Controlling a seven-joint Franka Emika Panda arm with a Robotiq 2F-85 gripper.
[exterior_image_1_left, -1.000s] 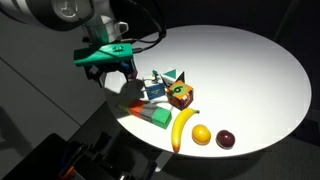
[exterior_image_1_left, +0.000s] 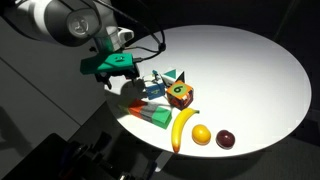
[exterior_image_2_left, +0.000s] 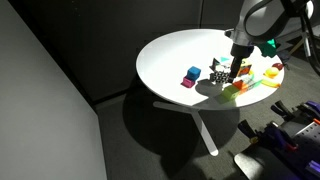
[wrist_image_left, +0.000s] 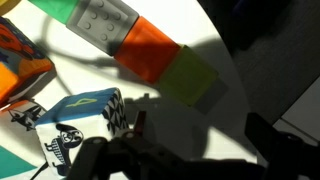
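Observation:
My gripper is open, its dark fingers (wrist_image_left: 132, 152) spread apart at the bottom of the wrist view with bare white table between them. Ahead of it lies a row of blocks: a green block (wrist_image_left: 100, 22), a red-orange block (wrist_image_left: 147, 50) and an olive-green block (wrist_image_left: 188, 77). A white-and-blue picture cube (wrist_image_left: 85, 125) stands left of the fingers, and an orange cube (wrist_image_left: 20, 60) farther left. In exterior view 1 the gripper (exterior_image_1_left: 121, 82) hovers over the table's left side, behind the block row (exterior_image_1_left: 148, 113).
A banana (exterior_image_1_left: 182, 129), an orange (exterior_image_1_left: 201, 134) and a dark red fruit (exterior_image_1_left: 225, 140) lie near the front edge. Blue (exterior_image_2_left: 194, 73) and pink (exterior_image_2_left: 187, 82) blocks sit apart on the other side. The right part of the round table (exterior_image_1_left: 265, 80) is otherwise clear.
My gripper has come down and shifted slightly to the right in exterior view 1. The objects on the table have stayed where they were.

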